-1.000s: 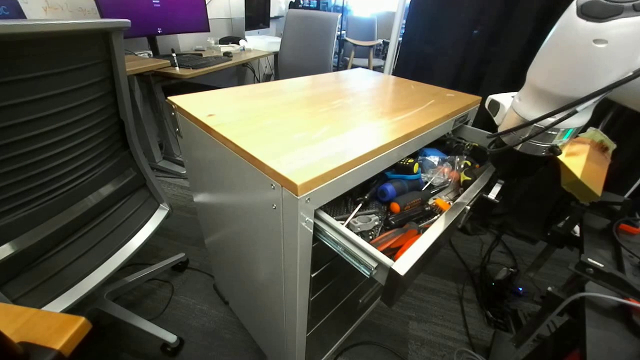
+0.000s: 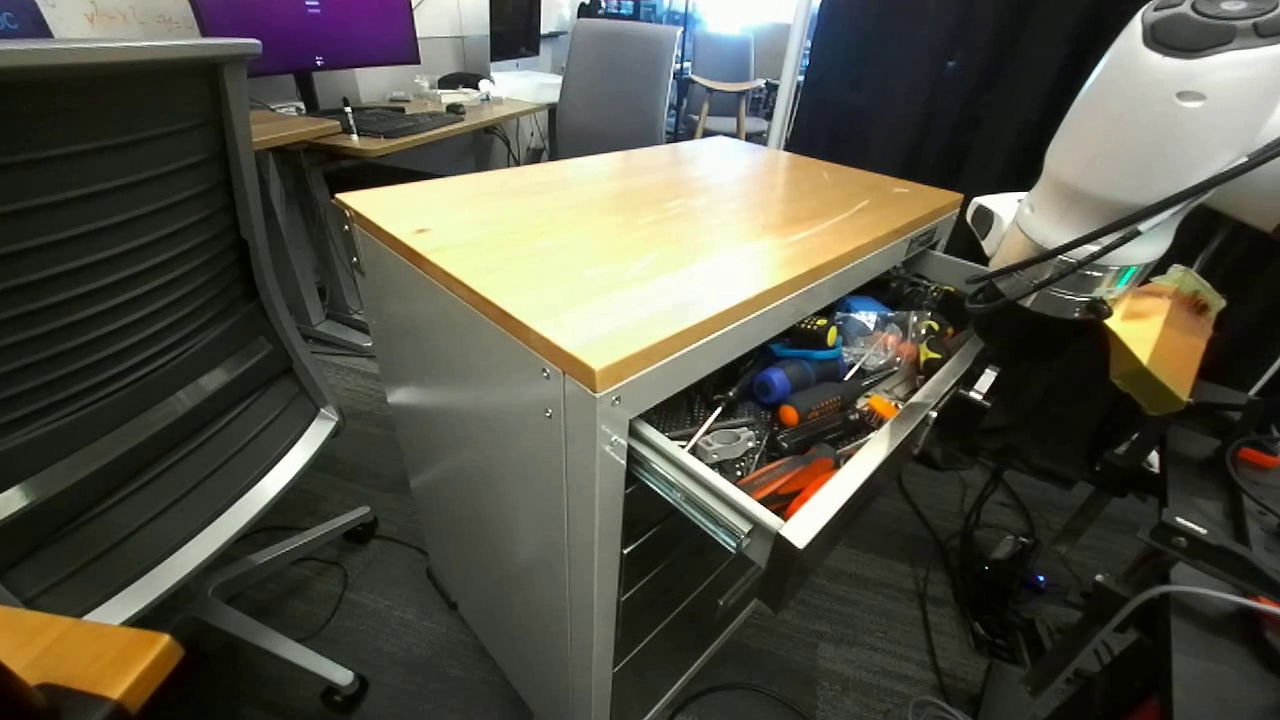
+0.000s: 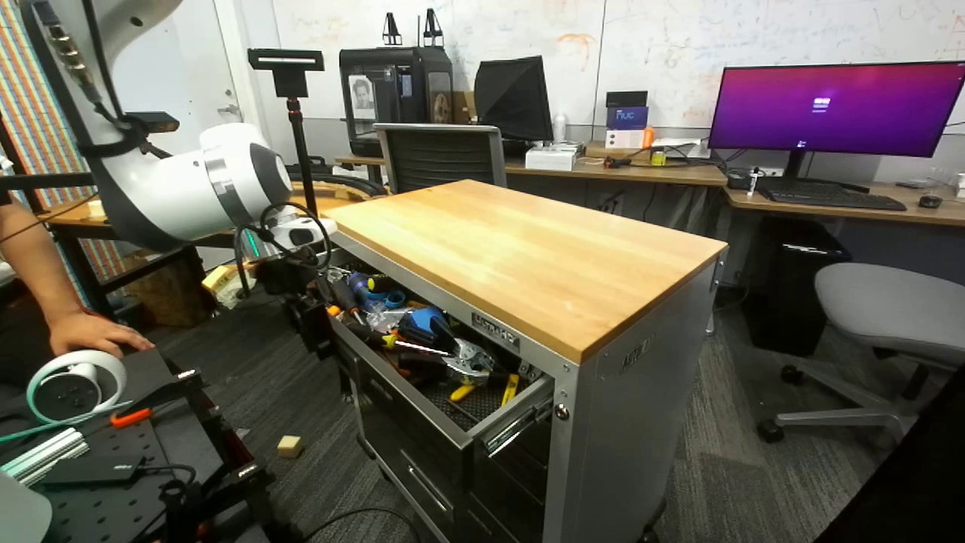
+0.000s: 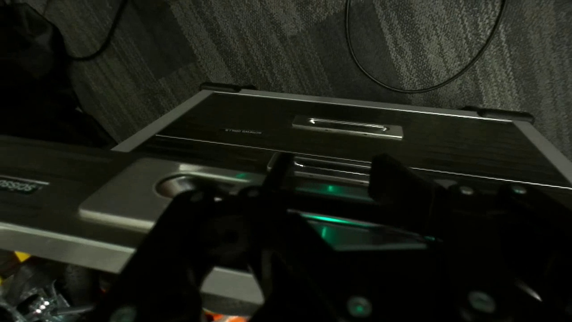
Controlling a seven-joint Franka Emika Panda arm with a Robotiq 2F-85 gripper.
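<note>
The top drawer (image 2: 858, 462) of the grey cabinet stands pulled out, full of hand tools. At its front is my black gripper, seen from behind in the wrist view. Its two dark fingers (image 4: 387, 174) are apart, and the drawer's metal handle (image 4: 128, 196) runs in beneath them from the left. Whether the fingers touch the handle is too dark to tell. In the second exterior view the gripper (image 3: 312, 321) hangs against the drawer's far end, its fingertips not clear.
The cabinet's wooden top (image 2: 672, 240) is bare. Lower drawers (image 4: 354, 110) are shut. A person's hand (image 3: 90, 330) rests by the black cart (image 3: 136, 380) near the arm. Cables lie on the carpet, along with a small yellow block (image 3: 290, 446).
The arm has shifted slightly toward the cabinet. The drawer front has slid inward by a small amount along with it.
</note>
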